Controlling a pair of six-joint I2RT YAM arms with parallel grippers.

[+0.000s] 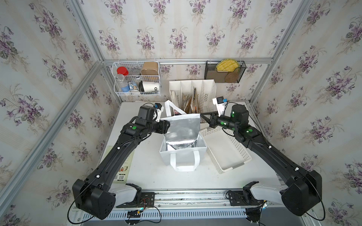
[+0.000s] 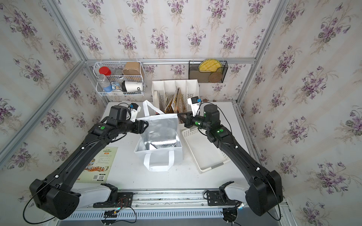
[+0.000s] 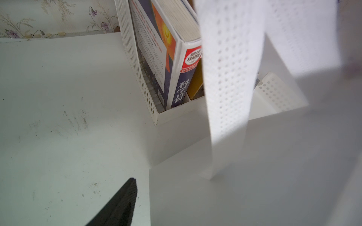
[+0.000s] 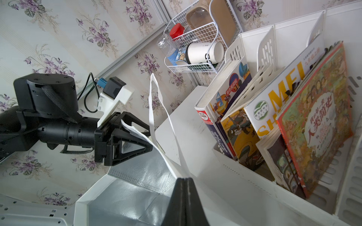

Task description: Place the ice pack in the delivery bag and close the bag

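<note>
The white delivery bag [image 1: 183,156] stands on the table, its silver-lined lid flap [image 1: 183,130] raised upright at the back. At the flap's upper right corner, my right gripper [image 1: 201,115] is shut on the thin edge; its fingers [image 4: 177,205] meet in the right wrist view. My left gripper is by the flap's left side, fingers parted, the flap's white edge passing close to them. One left finger [image 3: 120,205] shows in the left wrist view, beside the flap's outer face. A white handle [image 3: 230,75] rises behind the flap. No ice pack can be made out.
A white perforated basket [image 1: 227,147], empty, sits right of the bag. Behind stands a white file rack [image 1: 209,90] with books. A booklet [image 2: 98,164] lies at the left; the table's front strip is clear.
</note>
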